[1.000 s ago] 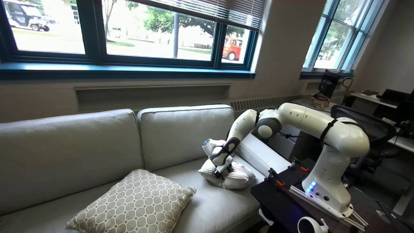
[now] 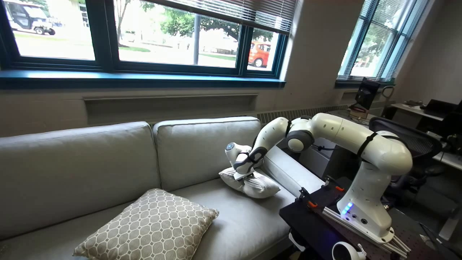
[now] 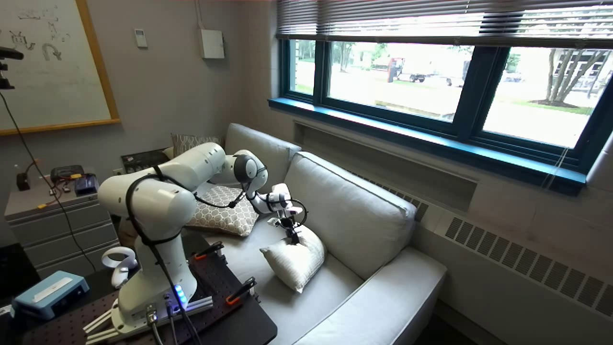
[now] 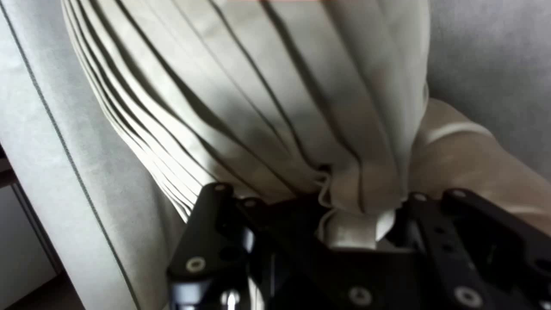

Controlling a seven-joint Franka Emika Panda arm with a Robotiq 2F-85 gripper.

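Note:
A cream pillow with pleated stripes is at the right end of the sofa, tilted; whether it still touches the seat I cannot tell. My gripper points down at the pillow's upper part. In the wrist view the pleats of the pillow draw together into a bunched fold, and my gripper is shut on that fold. Much of the fingers is dark or hidden by cloth there. A beige pillow with a honeycomb pattern lies on the seat to the left, apart from the gripper.
The grey sofa has its backrest behind the striped pillow and an armrest beside it. A dark table with clamps carries the arm's base. Bare seat shows between the two pillows.
My gripper has risen and its wrist has tilted. The striped pillow has come up with it and shifted slightly left in exterior view 1. The honeycomb pillow has stayed put.

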